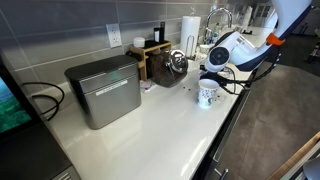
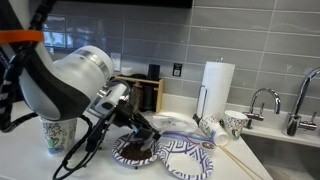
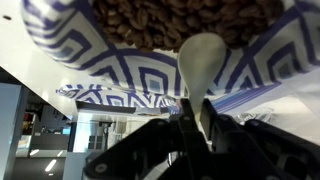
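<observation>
A white spoon (image 3: 203,62) shows in the wrist view, its bowl up over dark coffee beans (image 3: 150,20). My gripper is shut on the spoon's handle. The beans lie in a bowl or plate with a blue geometric rim (image 3: 130,65). In the second exterior view, this patterned dish (image 2: 122,160) of beans sits on the counter beneath the gripper (image 2: 145,132). Whether the spoon touches the beans cannot be told. To its right is an empty patterned plate (image 2: 187,160).
A patterned paper cup (image 1: 207,92) stands near the counter's front edge; two more cups (image 2: 234,122) are at the right by the sink (image 2: 285,145). A paper towel roll (image 2: 215,90) and a grey bin (image 1: 105,90) line the wall.
</observation>
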